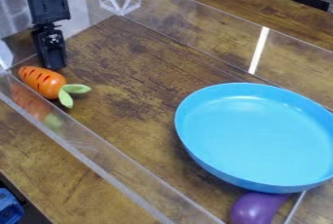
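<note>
My black gripper (47, 43) hangs at the upper left, low by the wooden surface inside a clear-walled enclosure, just behind an orange toy carrot (45, 82) with green leaves. Its fingers are dark and small, so their spread is hard to make out; I see nothing clearly held between them. The carrot lies against the left clear wall.
A large blue plate (254, 135) fills the right side. A purple toy eggplant (256, 208) lies at the bottom edge, beside the plate. The middle of the wooden surface (136, 62) is clear. Transparent walls (92, 145) bound the area.
</note>
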